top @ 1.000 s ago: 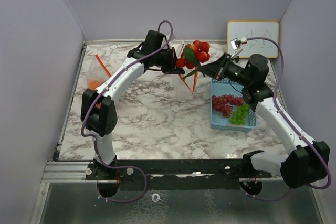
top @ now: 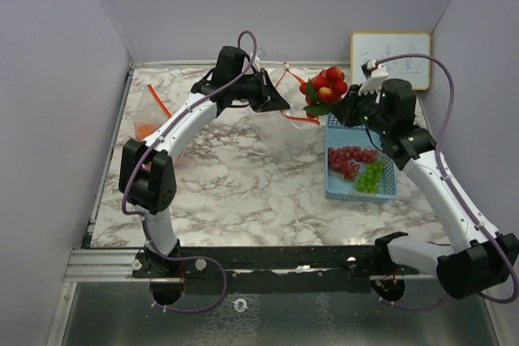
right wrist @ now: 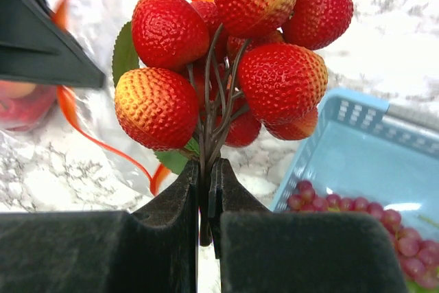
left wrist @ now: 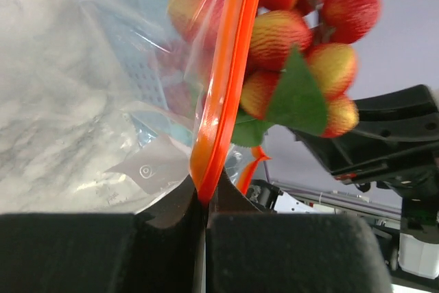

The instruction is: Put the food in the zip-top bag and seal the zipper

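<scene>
A clear bag with an orange zipper [top: 300,117] hangs with its mouth spread, facing right. My left gripper is shut on the orange zipper edge [left wrist: 230,66] of that bag. A bunch of red strawberries [top: 326,87] with green leaves is at the bag's mouth. In the right wrist view, my right gripper is shut on the strawberries' dark stems [right wrist: 218,111]. The berries point toward the bag; how many are inside its mouth I cannot tell.
A blue basket [top: 328,188] with red grapes [top: 350,160] and green grapes [top: 370,177] stands below my right gripper. Another bag with an orange zipper [top: 159,100] lies at the left, food inside. A whiteboard [top: 391,60] is at the back right. The table's middle front is clear.
The strawberries have moved right with my right gripper, and their leaves have swung lower. My left gripper has shifted slightly right, and the bag's mouth is spread wider.
</scene>
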